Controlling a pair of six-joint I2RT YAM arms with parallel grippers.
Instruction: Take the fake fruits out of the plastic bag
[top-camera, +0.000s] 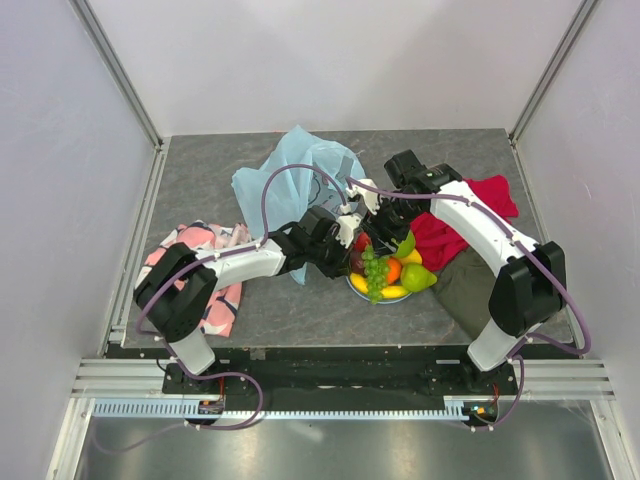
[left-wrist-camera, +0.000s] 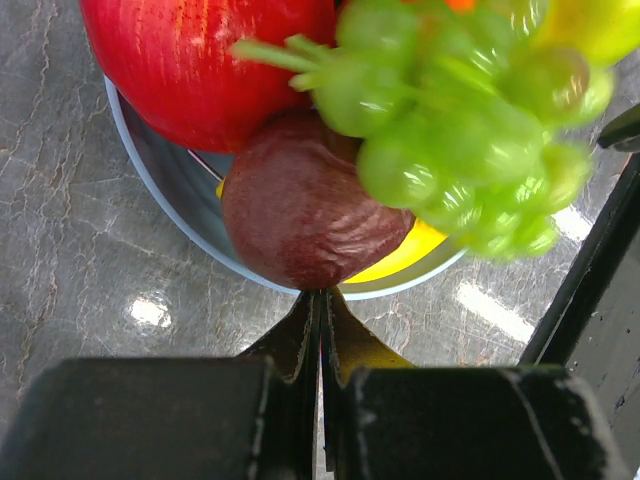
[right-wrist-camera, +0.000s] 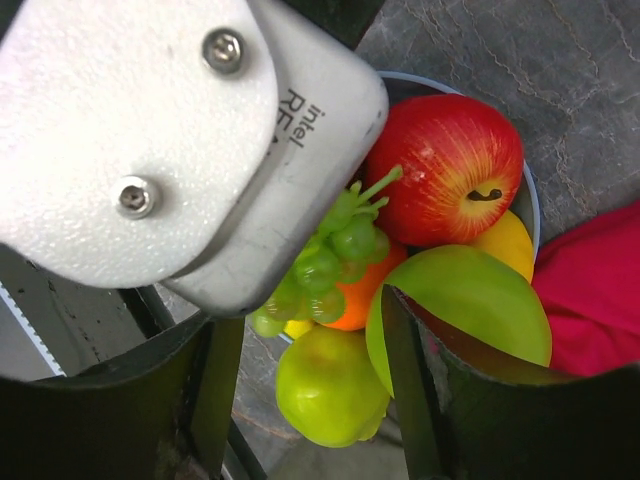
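A blue-rimmed bowl (left-wrist-camera: 155, 185) holds fake fruits: a red apple (right-wrist-camera: 435, 160), green grapes (top-camera: 376, 272), a dark round fruit (left-wrist-camera: 295, 205), an orange (right-wrist-camera: 350, 300), bananas (top-camera: 395, 292), a pear (right-wrist-camera: 325, 385) and a green fruit (right-wrist-camera: 460, 300). The light blue plastic bag (top-camera: 275, 190) lies behind at the left. My left gripper is shut at the dark fruit's lower edge, with nothing visible between its fingers. My right gripper stands part open above the bowl, with nothing seen held between its fingers.
A patterned cloth (top-camera: 220, 315) lies at the left, a red cloth (top-camera: 485, 190) and olive cloth (top-camera: 465, 300) at the right. The grey table is clear at the front, left of the bowl.
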